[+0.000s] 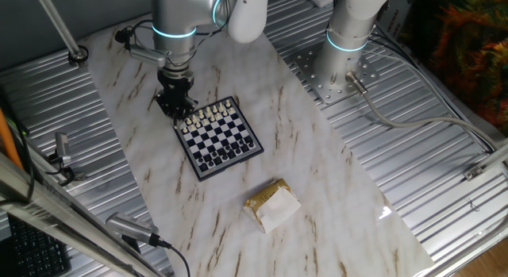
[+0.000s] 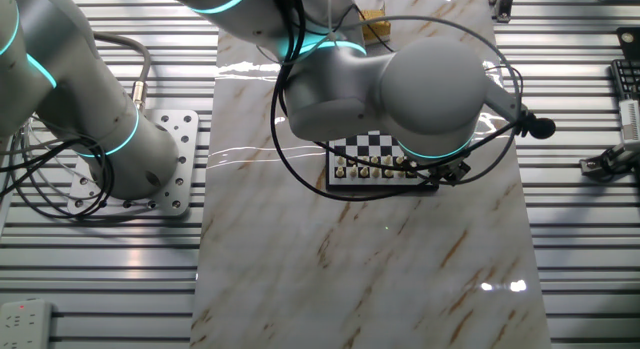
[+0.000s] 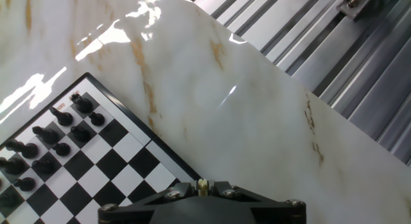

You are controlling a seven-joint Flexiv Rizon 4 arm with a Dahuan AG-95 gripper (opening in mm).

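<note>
A small black-and-white chessboard (image 1: 216, 139) lies on the marble-patterned table, with pale pieces (image 1: 208, 116) along one side and black pieces (image 1: 228, 155) along the opposite side. My gripper shows at the bottom of the wrist view, its fingers close together around a small pale-gold chess piece (image 3: 203, 184). In exterior view 1 the gripper (image 1: 176, 123) is at the board's corner on the pale pieces' side. Whether the piece touches the board cannot be made out. The arm covers much of the board in exterior view 2.
A gold and white packet (image 1: 272, 205) lies on the table, beyond the black pieces' side of the board. The robot base (image 1: 337, 75) stands beside the table on a slatted metal surface. Bare marble (image 3: 244, 121) surrounds the board.
</note>
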